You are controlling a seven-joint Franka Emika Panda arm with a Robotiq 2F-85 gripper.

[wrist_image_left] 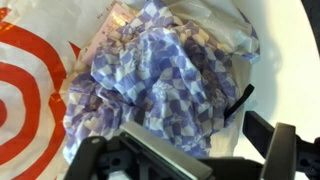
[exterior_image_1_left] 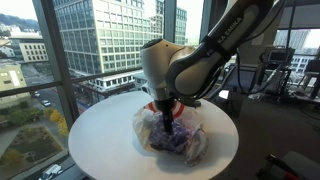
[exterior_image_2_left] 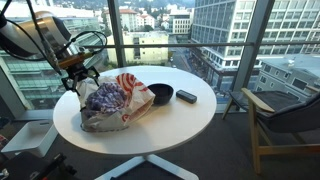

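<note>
A blue-and-white checked cloth (wrist_image_left: 165,80) lies crumpled on a white plastic bag (exterior_image_2_left: 140,98) with a red ring print. In exterior view 2 the cloth (exterior_image_2_left: 105,97) is at the bag's left part, on the round white table. My gripper (exterior_image_1_left: 168,115) is over the cloth in exterior view 1, its tips hard to make out there. Along the bottom of the wrist view the gripper's dark fingers (wrist_image_left: 282,145) stand apart, so it is open. No cloth appears gripped between them.
A black bowl (exterior_image_2_left: 161,93) and a dark box-shaped object (exterior_image_2_left: 186,96) stand on the white table (exterior_image_2_left: 190,122), right of the bag. An armchair (exterior_image_2_left: 285,100) stands beyond its edge; windows surround it.
</note>
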